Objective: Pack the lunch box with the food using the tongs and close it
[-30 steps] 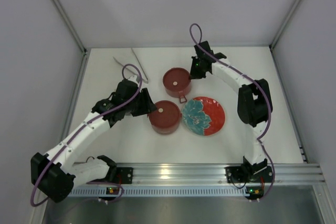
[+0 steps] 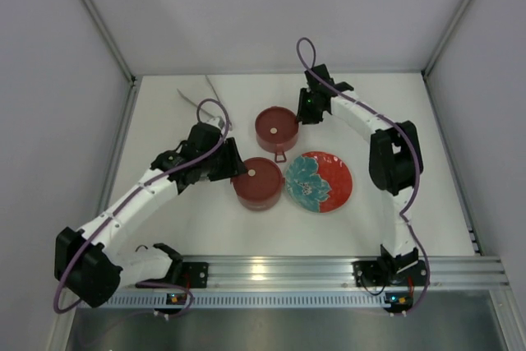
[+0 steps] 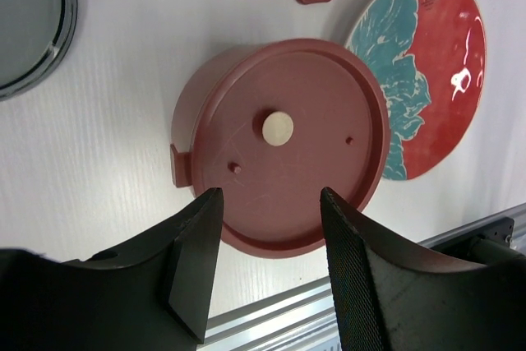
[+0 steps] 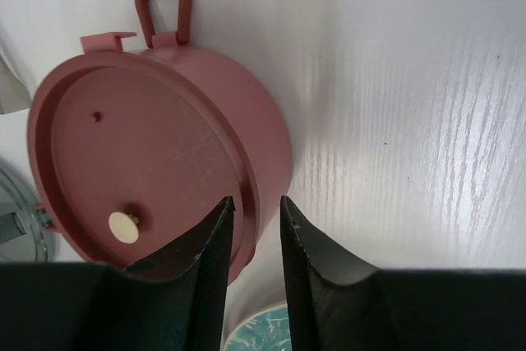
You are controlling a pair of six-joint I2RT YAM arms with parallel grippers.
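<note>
Two round red-brown lunch boxes lie on the white table. The far lunch box (image 2: 276, 128) has its loop handle (image 4: 164, 6) pointing toward the near lunch box (image 2: 259, 187). Right of the near one lies a red plate (image 2: 335, 173) with a teal flower. My left gripper is open over the near lunch box's lid, with nothing held. At the right side of the far box is my right gripper, its fingers open a little. The box's rim shows between its fingertips in the right wrist view; contact cannot be judged.
A dark, clear-walled round container (image 3: 33, 22) with a red handle sits left of the lunch boxes, mostly covered by my left arm from above. Behind it lies a grey V-shaped utensil (image 2: 215, 92). The table's right side and front left are bare.
The left arm has shifted slightly rightward.
</note>
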